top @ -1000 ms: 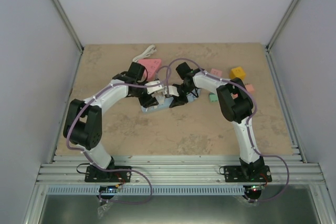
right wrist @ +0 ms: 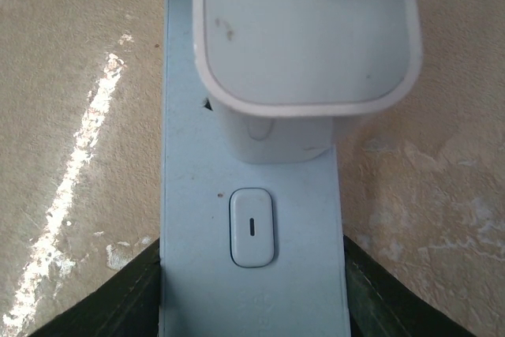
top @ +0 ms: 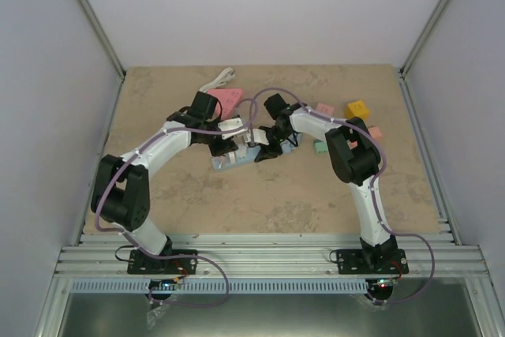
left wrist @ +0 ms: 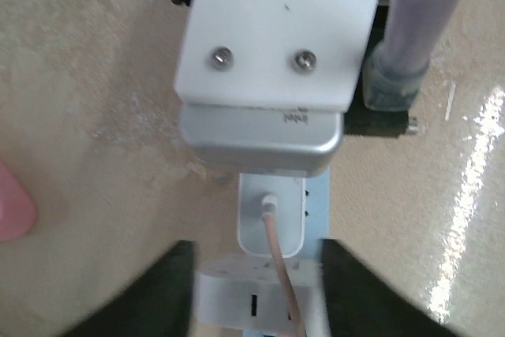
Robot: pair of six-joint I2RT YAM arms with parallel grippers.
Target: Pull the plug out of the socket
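Observation:
A light blue power strip [top: 239, 158] lies across the middle of the table. White plugs stand on it; in the left wrist view one plug [left wrist: 272, 230] has a thin pale cord [left wrist: 282, 274] running from it. Nearer my fingers is a larger white block [left wrist: 225, 301] with a dark slot. The fingers of my left gripper are apart, blurred, one to each side of that block; whether they touch it is unclear. My right gripper is shut on the strip [right wrist: 197, 290], below a big white adapter [right wrist: 308, 45], holding both edges.
A pink board [top: 227, 98] and a white cable bundle [top: 218, 80] lie behind the left gripper. Yellow [top: 357, 110], pink [top: 324, 110] and green [top: 320, 147] blocks sit to the right. The front of the table is bare.
The left elbow has swung out to the left since about a second ago, its gripper still over the strip's left part. The right arm and the strip look unmoved.

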